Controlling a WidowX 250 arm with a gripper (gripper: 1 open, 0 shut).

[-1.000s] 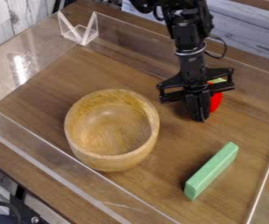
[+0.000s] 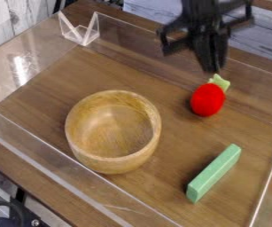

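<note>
My gripper is blurred at the upper right of the camera view, raised above the table; its fingers are closed. Below it to the right sits a round red object, with a small light-green piece just behind it. A wooden bowl stands at the lower left of centre. A long mint-green block lies at the lower right.
The wooden table has clear room on the left and between bowl and red object. Clear plastic edging runs along the sides, with a clear bracket at the upper left.
My gripper has risen from low over the red object toward the top of the view, uncovering the red object and the light-green piece.
</note>
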